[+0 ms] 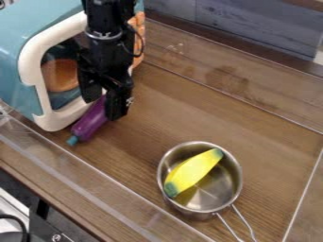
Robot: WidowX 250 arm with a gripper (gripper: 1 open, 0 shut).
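Note:
My black gripper (104, 95) is open and hangs low in front of the blue appliance's white-framed opening, its fingers over the upper end of a purple eggplant (91, 120) lying diagonally on the wooden counter. At lower right a steel pot (218, 193) holds a yellow banana-shaped object (194, 172) with green tips.
The blue appliance (28, 43) stands at the left with an orange disc (60, 76) inside. The counter's middle and right (233, 109) are otherwise clear. A wall runs along the back, and the counter edge is at lower left.

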